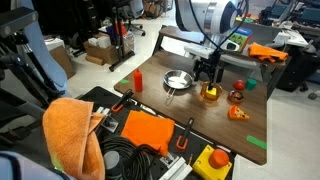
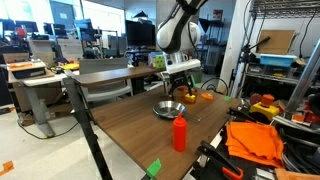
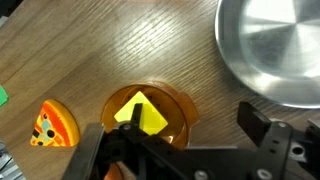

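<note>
My gripper is open, its two dark fingers wide apart and nothing held between them. A yellow block point(image 3: 145, 113) lies in a round amber-brown bowl point(image 3: 178, 104); in the wrist view the left finger covers part of both. The gripper hangs over the table close to the bowl point(image 1: 210, 96) in exterior view 1; its exact height is unclear. Beside the bowl is a shiny metal pan point(image 3: 270, 50), with its handle visible in exterior view 1. An orange pizza-slice toy point(image 3: 54, 126) rests on the other side of the bowl.
Several small items, including a red round one point(image 1: 236, 97) and a green one point(image 1: 251, 84), sit right of the bowl. A red bottle point(image 1: 138, 80) stands at the table's left. Bare wood point(image 1: 160, 105) lies in front of the pan.
</note>
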